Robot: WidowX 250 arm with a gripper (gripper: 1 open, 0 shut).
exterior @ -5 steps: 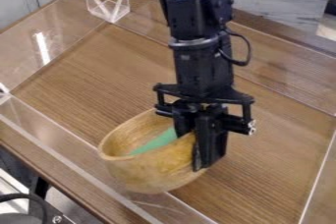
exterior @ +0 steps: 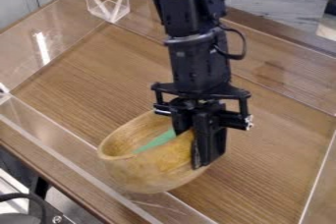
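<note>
My black arm comes down from the top centre to the gripper [exterior: 197, 130], which is shut on the rim of a tan wooden bowl [exterior: 144, 174] at the lower middle. A green object [exterior: 155, 140] shows inside the bowl; what it is I cannot tell. The fingertips are partly hidden in dark shadow at the bowl's right side.
A wooden table [exterior: 79, 81] fills most of the view, with free room at left and right. A clear wire-like or plastic object [exterior: 108, 2] stands at the back left. Black cables [exterior: 27, 206] lie at the lower left corner.
The gripper has shifted very slightly; otherwise little differs from a second ago.
</note>
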